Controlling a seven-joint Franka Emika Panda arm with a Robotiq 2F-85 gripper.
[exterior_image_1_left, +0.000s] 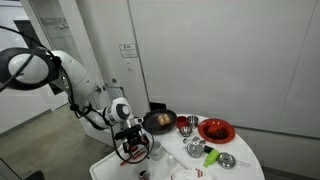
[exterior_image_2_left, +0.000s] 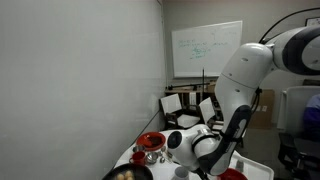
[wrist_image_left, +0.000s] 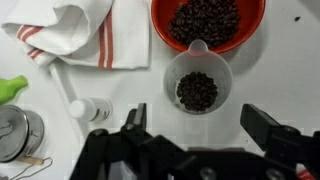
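Observation:
My gripper stands open, its dark fingers apart on either side of the lower middle of the wrist view. Between and beyond them is a clear cup with a small pile of dark beans inside. Just past the cup's spout sits a red bowl filled with similar beans. In exterior view 1 the gripper is low over the table's left part, and the arm hides much of what lies beneath. The red bowl shows at the lower edge of exterior view 2.
A striped white towel, a white bottle and a metal pot lie left of the cup. Farther back are a black pan, a red plate and a green item. A white mug stands right of the gripper.

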